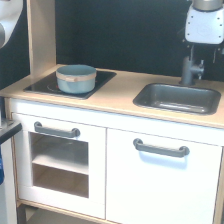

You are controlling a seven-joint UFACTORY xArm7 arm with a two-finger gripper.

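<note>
A toy kitchen holds a teal pot (76, 83) on the black stovetop (105, 78) at the left. To the right is a dark sink (177, 105) with a faucet (192, 70) behind it. Below, the left cabinet door (83, 201) has a window and a handle, and the right door (163, 190) has a handle too. A white robot part shows at the top right above the faucet, and another at the upper left edge. I cannot tell where the fingertips are or their state.
The wooden counter (125, 100) is clear between stove and sink. A blue-and-grey object stands at the lower left edge beside the cabinet.
</note>
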